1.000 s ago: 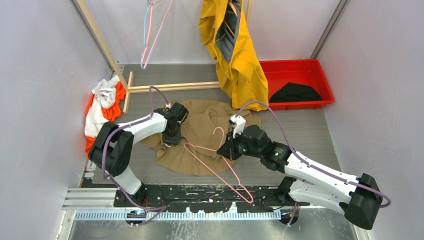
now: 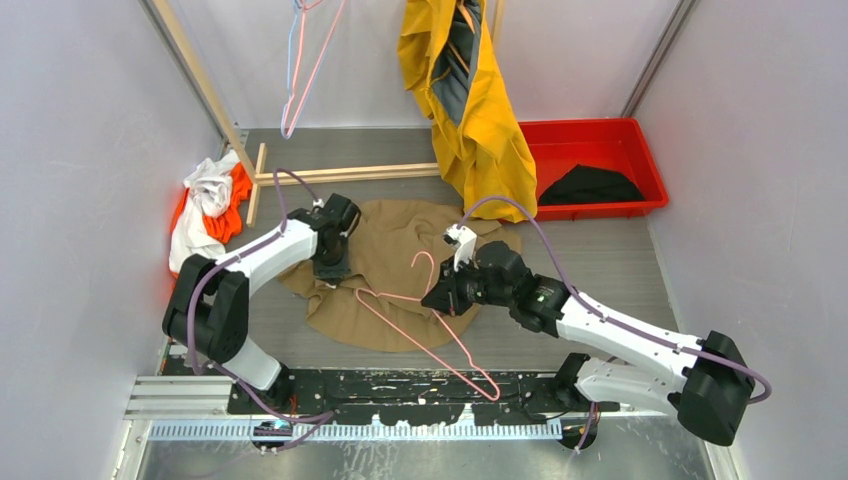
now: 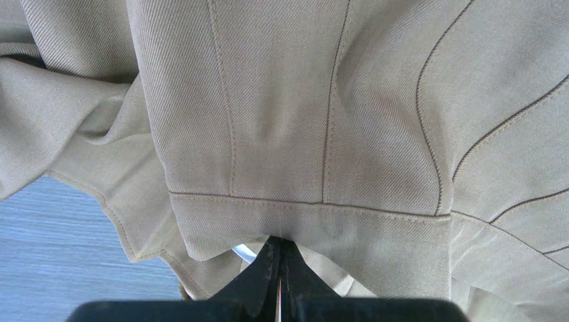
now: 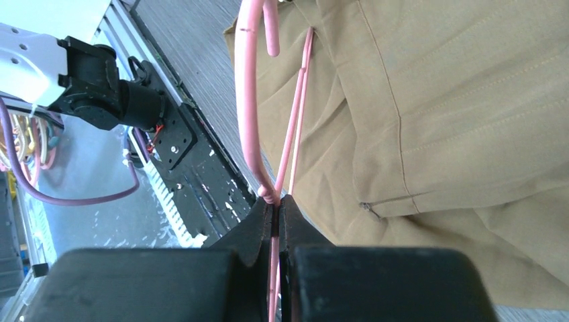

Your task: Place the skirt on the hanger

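The khaki skirt (image 2: 390, 240) lies spread on the grey floor, seams and waistband edge close up in the left wrist view. My left gripper is shut at that waistband (image 3: 315, 210), fingertips at the fabric; whether cloth is pinched between them is unclear. My right gripper is shut on the pink hanger (image 4: 249, 107), whose hook rises above the fingers. The hanger's body (image 2: 400, 330) slants across the skirt toward the front edge, one end near the left gripper.
A yellow garment (image 2: 480, 160) hangs at the back, beside a red bin (image 2: 600, 210) with dark cloth. White and orange clothes (image 2: 205, 215) lie at the left wall. Empty hangers (image 2: 310, 70) hang above a wooden rack (image 2: 340, 172).
Both arms have shifted a little to the left, the left one also upward in the top view; the pink hanger has moved left with my right gripper.
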